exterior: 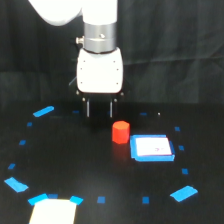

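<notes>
A red object [121,132], short and round-looking, stands on the black table. Close by on its right lies a blue box with a white top [152,148]. My gripper [99,108] hangs up and to the left of the red object, apart from it. A gap shows between its two dark fingers, so it is open, with nothing visible between them.
Cut off by the bottom edge is a pale, cream-coloured block [53,211]. Blue tape strips, such as one at the right [184,193], and small blue marks dot the table. Bare black surface fills the middle left.
</notes>
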